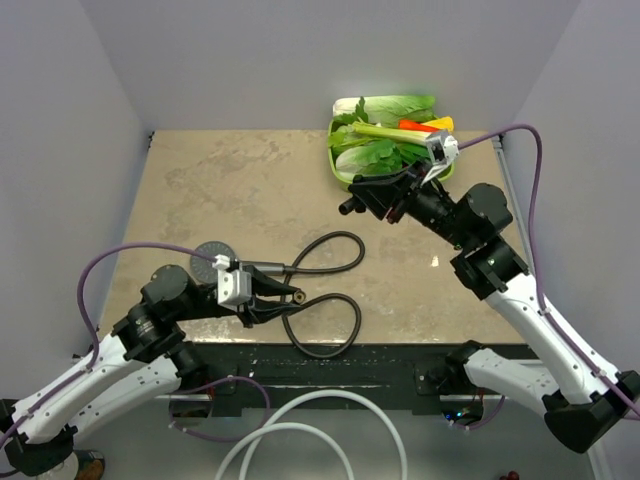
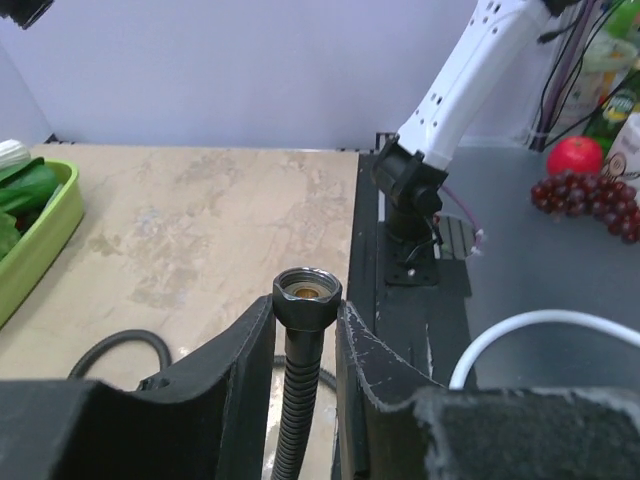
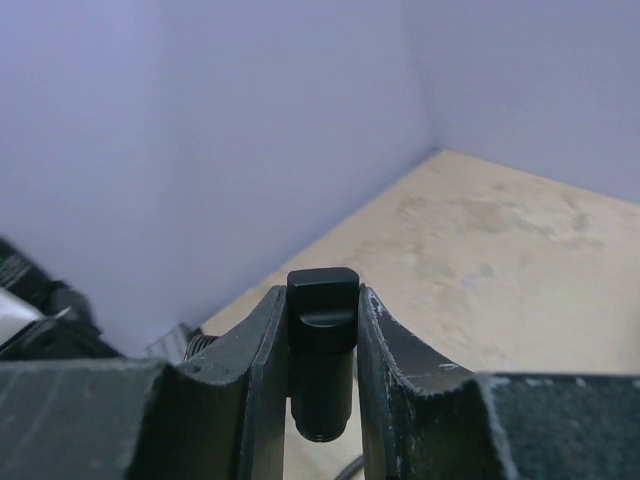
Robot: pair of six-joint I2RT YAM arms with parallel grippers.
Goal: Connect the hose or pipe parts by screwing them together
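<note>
A dark corrugated hose (image 1: pixel 356 325) lies looped on the beige worktop beside a round shower head (image 1: pixel 212 250). My left gripper (image 1: pixel 290 303) holds the hose's metal end nut (image 2: pixel 308 310) upright between its fingertips, brass showing inside, above the lower-left part of the worktop. My right gripper (image 1: pixel 370 197) is raised higher, near the vegetable basket, shut on a short dark fitting (image 3: pixel 321 400); from these views I cannot tell exactly what part it is.
A green basket of vegetables (image 1: pixel 340 170) stands at the back right. The back left of the worktop (image 1: pixel 210 170) is clear. White tubing (image 1: pixel 380 415) loops below the front edge.
</note>
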